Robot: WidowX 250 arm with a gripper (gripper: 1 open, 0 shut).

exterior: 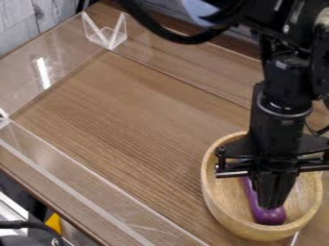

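Observation:
My black gripper [267, 175] is low over a tan wooden bowl [221, 205] at the lower right. A purple oblong object [267, 212] lies inside the bowl, partly hidden beneath the gripper. The fingertips are dark and overlap the bowl's interior; whether anything is between them is hard to see.
The wooden tabletop [122, 120] is largely clear to the left and middle. A clear plastic holder [106, 29] stands at the back left. A dark cable arches across the top. The table's left edge runs along the lower left.

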